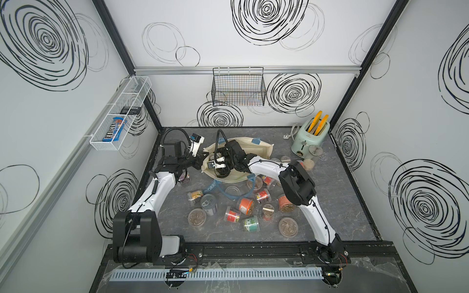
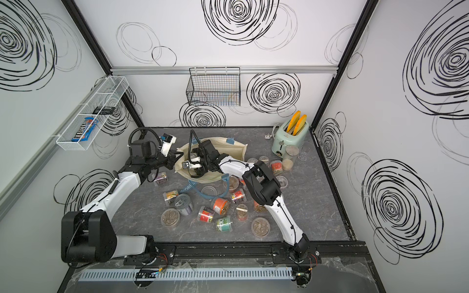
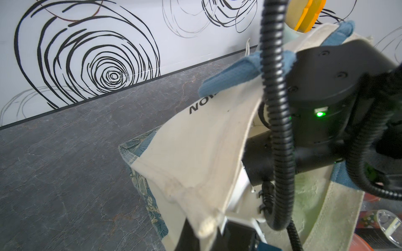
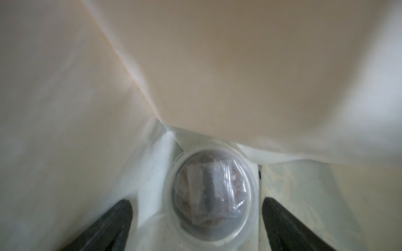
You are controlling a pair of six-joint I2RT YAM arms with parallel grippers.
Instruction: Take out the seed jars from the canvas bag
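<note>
The cream canvas bag [image 1: 261, 149] stands at the back middle with blue straps. My left gripper [image 1: 201, 158] is shut at the bag's left side, where the bag's pinched edge shows in the left wrist view. My right gripper is open inside the bag, its fingertips either side of a clear lidded jar [image 4: 209, 192] in a corner of the bag's floor, with a plastic packet visible through the lid. From above, the right wrist hides most of the bag's inside.
Several jars [image 1: 245, 206] and cans [image 1: 208, 204] crowd the front middle of the table. A mint toaster [image 1: 305, 141] stands back right. A wire basket [image 1: 238, 100] and a white rack [image 1: 104, 144] hang on the walls. Bare table shows at the right front.
</note>
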